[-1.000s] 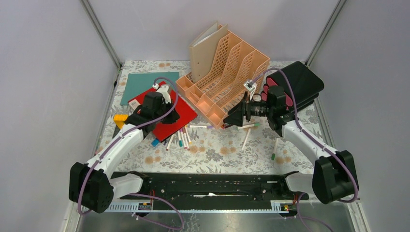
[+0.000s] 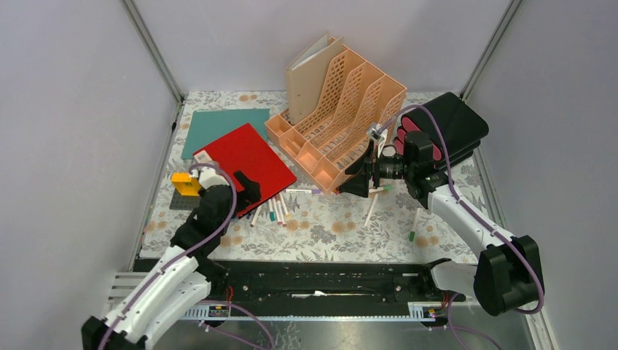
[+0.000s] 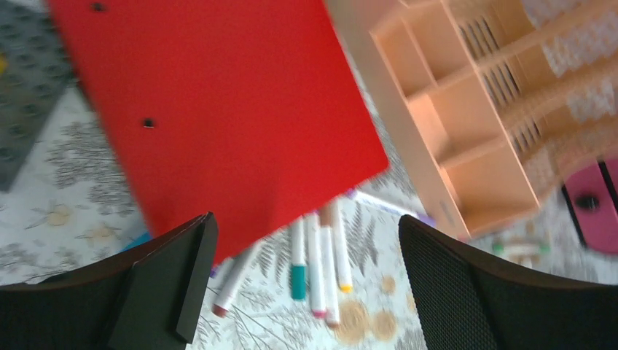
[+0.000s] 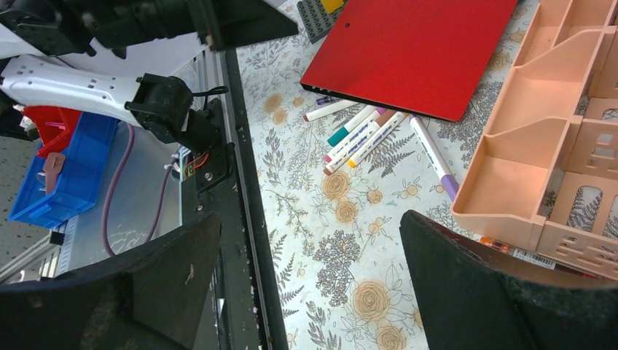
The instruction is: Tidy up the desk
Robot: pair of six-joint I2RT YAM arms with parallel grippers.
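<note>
Slanted on the desk lies a red folder (image 2: 251, 157), partly overlapping a teal folder (image 2: 218, 124). Above the red folder's front edge, my left gripper (image 2: 249, 189) is open and empty. Several markers (image 2: 278, 209) stick out from under that edge. The peach organizer (image 2: 357, 95) stands at the back centre, a beige binder (image 2: 310, 80) in its leftmost slot. My right gripper (image 2: 355, 177), also open and empty, is at the organizer's front right corner. A white and purple marker (image 4: 433, 154) lies between the red folder and the organizer.
Black cases (image 2: 452, 124) are stacked at the back right. A yellow object (image 2: 185, 184) on a dark studded plate (image 3: 25, 102) sits at the left. Loose markers (image 2: 414, 224) lie at the front right; the front middle of the desk is clear.
My left gripper has swung left and toward the front. My right arm has hardly moved. The folders and organizer look unmoved.
</note>
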